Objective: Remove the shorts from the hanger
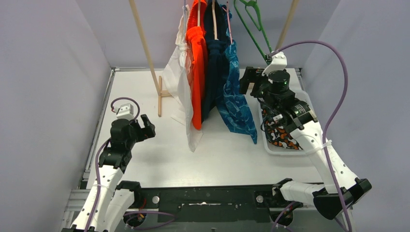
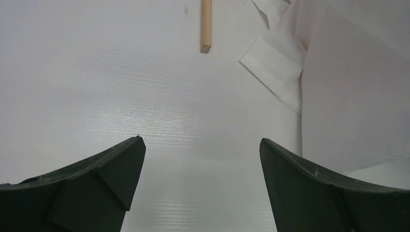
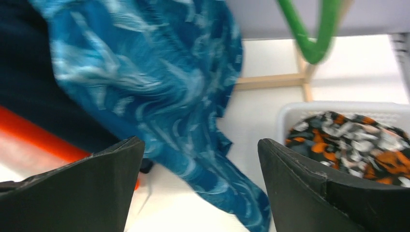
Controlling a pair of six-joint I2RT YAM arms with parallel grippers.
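Note:
Several garments hang on hangers from a wooden rack: white cloth (image 1: 180,96), orange (image 1: 197,72), dark teal (image 1: 214,82) and blue patterned (image 1: 234,106), which fills much of the right wrist view. My right gripper (image 1: 248,79) is raised just right of the blue garment, below an empty green hanger (image 3: 314,48), its fingers apart with nothing between them. My left gripper (image 1: 147,126) stands open low at the left, left of the white cloth. Which garments are shorts I cannot tell for certain.
A white basket (image 1: 285,151) holding orange-and-black patterned cloth sits at the right, partly behind my right arm. Wooden posts (image 1: 145,48) stand either side of the garments. The table's front left and middle are clear.

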